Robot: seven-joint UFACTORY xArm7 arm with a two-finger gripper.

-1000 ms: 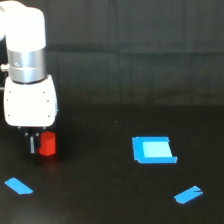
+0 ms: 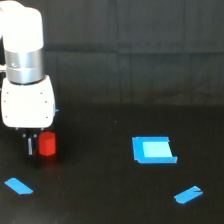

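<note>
My gripper [image 2: 31, 146] points down at the left, its dark fingers low near the table. The red block [image 2: 48, 144] shows just to the right of the fingers, close against them in this view. The fingers are dark on a dark table, so whether they stand around the block or beside it cannot be told.
A square outlined in blue tape with a pale middle [image 2: 157, 149] lies right of centre. Blue tape strips lie at the front left [image 2: 18, 186] and front right [image 2: 188, 195]. The black table between block and square is clear.
My arm and gripper have shifted slightly to the left. The red block stays in nearly the same spot.
</note>
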